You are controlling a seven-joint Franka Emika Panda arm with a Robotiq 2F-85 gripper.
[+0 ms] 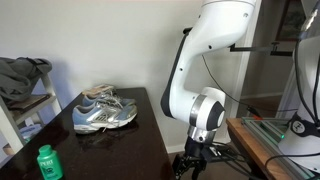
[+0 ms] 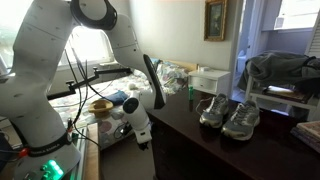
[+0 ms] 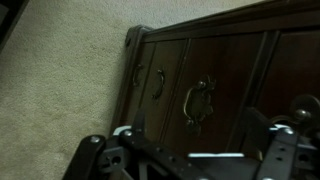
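Observation:
A dark wooden dresser with drawers fills the right of the wrist view, its front edge (image 3: 140, 90) running down from the corner. An ornate metal handle (image 3: 200, 103) hangs on one drawer face, between and beyond my fingertips. My gripper is open, one finger (image 3: 139, 124) at left and the other at right, with nothing visible between them. In exterior view 1 the gripper (image 1: 181, 165) is low beside the dark tabletop (image 1: 105, 155). Whether the fingers touch the dresser cannot be told.
Grey sneakers (image 1: 104, 113) and a green bottle (image 1: 49, 162) stand on the dark top. Smaller handles (image 3: 158, 84) lie farther left on the drawer front. Beige carpet (image 3: 60, 90) is clear. A wooden surface (image 1: 270, 150) supports the robot's side.

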